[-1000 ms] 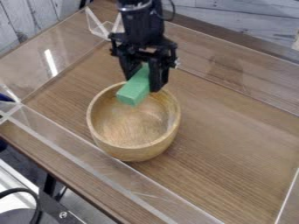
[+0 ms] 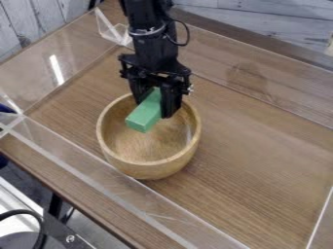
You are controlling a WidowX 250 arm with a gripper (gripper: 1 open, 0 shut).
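Note:
A black robot arm reaches down from the top centre, its gripper (image 2: 154,89) shut on a green block (image 2: 146,111). The block hangs tilted over a round wooden bowl (image 2: 150,150), its lower end inside the rim as seen from the camera. Whether it touches the bowl's bottom cannot be told.
The wooden tabletop (image 2: 247,185) is clear to the right and upper right of the bowl. A clear plastic edge and dark cables lie along the left and lower left. A pale plank wall stands at the top right.
The gripper has moved down and slightly left with the green block, which now sits lower over the bowl.

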